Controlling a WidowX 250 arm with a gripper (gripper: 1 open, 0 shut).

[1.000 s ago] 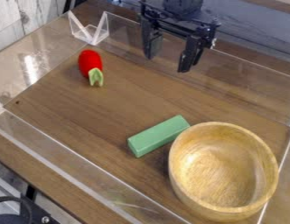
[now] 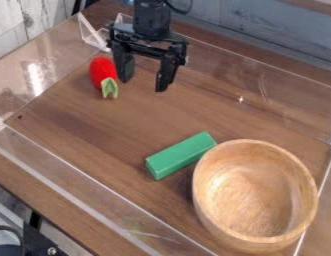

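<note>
My black gripper [image 2: 145, 66] hangs open over the upper left of the wooden table, just right of and slightly above a red object with a pale green tip [image 2: 104, 74], with nothing visible between its fingers. A green block [image 2: 180, 155] lies diagonally in the lower middle. A large pale wooden bowl [image 2: 255, 197] stands at the lower right, beside the block.
The table [image 2: 228, 110] is clear across its centre and back right. A clear plastic item behind my gripper at the upper left is partly hidden. A wall runs along the back, and transparent edging borders the near left side.
My gripper has moved left from the back middle toward the red object. The red object, green block and bowl have stayed where they were.
</note>
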